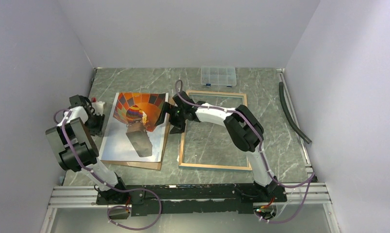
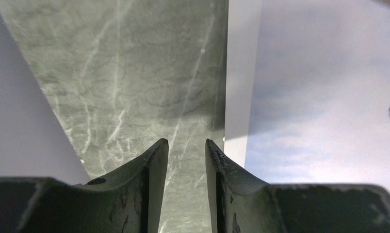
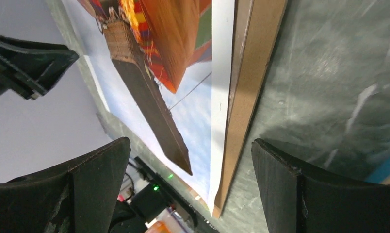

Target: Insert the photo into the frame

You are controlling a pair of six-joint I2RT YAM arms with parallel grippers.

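The balloon photo [image 1: 151, 141], with a white border, lies on a brown board [image 1: 144, 165] that sticks out at its near and right sides. To its right is the empty wooden frame [image 1: 215, 167], with a clear pane inside. Left of the photo, my left gripper is part open over bare marble, its right finger close to the white border. My right gripper stands open, its fingers on either side of the right edges of photo and board. Nothing is gripped in either one. Whether the fingers touch the photo is unclear.
A clear plastic case [image 1: 218, 76] sits at the back of the table. Along the right wall lies a dark strip [image 1: 291, 115]. My right arm reaches across the wooden frame. Bare marble lies right of the frame and at the back left.
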